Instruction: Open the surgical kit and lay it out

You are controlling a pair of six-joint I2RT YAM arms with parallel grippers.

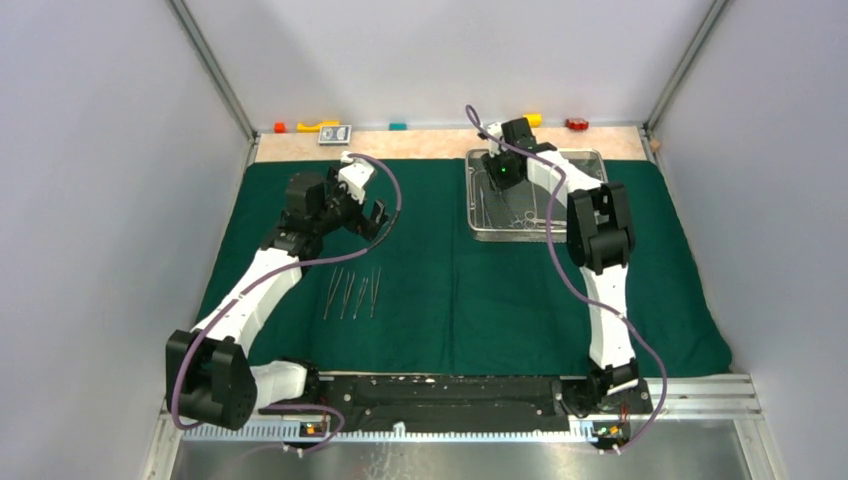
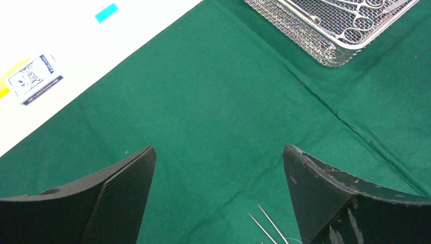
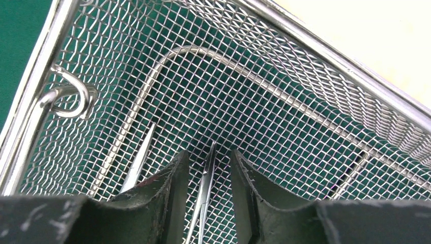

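The wire mesh tray (image 1: 520,236) stands at the back right of the green cloth with metal instruments inside. Over its left part is my right gripper, its fingers part open on either side of the tip of a slender scissor-like instrument (image 3: 205,188); a gap shows on both sides. Left of it in the tray lies another pointed instrument (image 3: 138,162). Ringed handles (image 2: 363,23) show at the tray's near corner. Several thin instruments (image 1: 348,295) lie in a row on the cloth at left. Above bare cloth, my left gripper is open and empty.
Along the back ledge are a card box (image 1: 335,134), a yellow piece (image 1: 318,126), a teal block (image 1: 398,126) and a red item (image 1: 577,124). The cloth's middle (image 1: 440,300) is bare. The tray's raised rim (image 3: 345,63) surrounds the right gripper's workspace.
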